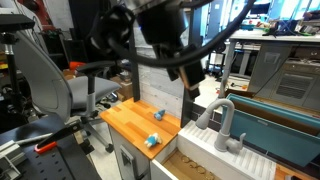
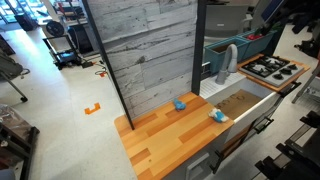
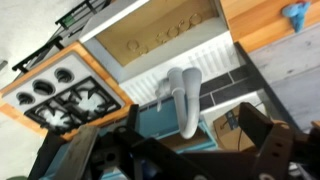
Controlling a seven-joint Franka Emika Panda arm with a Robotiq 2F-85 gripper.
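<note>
My gripper is open, with its dark fingers far apart at the lower edge of the wrist view and nothing held between them. It hangs in the air above the toy kitchen and looms blurred across the top of exterior view 1. Below it stands the grey faucet, between the fingers as the wrist view sees it. Beside the faucet a white drawer is pulled out, its wooden bottom showing several small ring shapes. Two blue-and-white objects lie apart on the wooden counter.
A stove top with black grates sits on one side of the faucet. Behind the faucet is a teal basin. A white plank-patterned panel rises behind the counter. Much of the counter is bare.
</note>
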